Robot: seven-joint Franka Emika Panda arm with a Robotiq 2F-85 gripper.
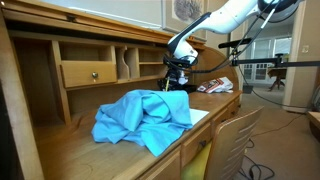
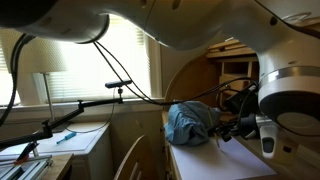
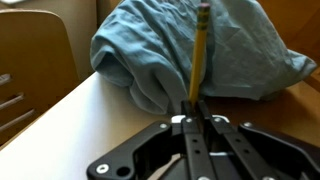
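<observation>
A yellow pencil [image 3: 198, 55] stands out from between the fingertips of my gripper, its eraser end away from them. The gripper is shut on it. Beyond the pencil in the wrist view lies a crumpled blue cloth [image 3: 150, 50]. The same cloth [image 1: 145, 120] is heaped on the desk top in exterior view 1, with my gripper [image 1: 178, 78] behind it, toward the far end of the desk. In exterior view 2 the cloth [image 2: 190, 122] is left of the gripper; the pencil is hard to make out there.
White paper [image 2: 215, 162] lies on the desk beside the cloth. Cubbyholes and a small drawer [image 1: 90, 73] line the back of the desk. A red-and-white bag [image 1: 215, 86] sits at the far end, and a wooden chair [image 1: 232, 145] stands in front.
</observation>
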